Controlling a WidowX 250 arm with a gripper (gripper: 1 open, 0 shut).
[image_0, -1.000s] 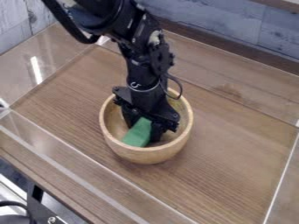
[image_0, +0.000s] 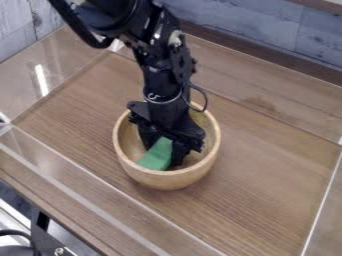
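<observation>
A tan round bowl (image_0: 167, 179) stands on the wooden table. Inside it lies a green object (image_0: 155, 154), partly covered by the black gripper (image_0: 171, 145), which reaches down into the bowl from above. The gripper appears closed around the green object; its fingertips are largely hidden against the dark parts, so the exact grip is hard to see.
The wooden table (image_0: 261, 200) has free room to the left, right and behind the bowl. A grey-blue plank wall (image_0: 267, 45) runs along the back, and the table's edge is at the lower left.
The arm and gripper have shifted very slightly within the bowl; the bowl and green object are nearly where they were.
</observation>
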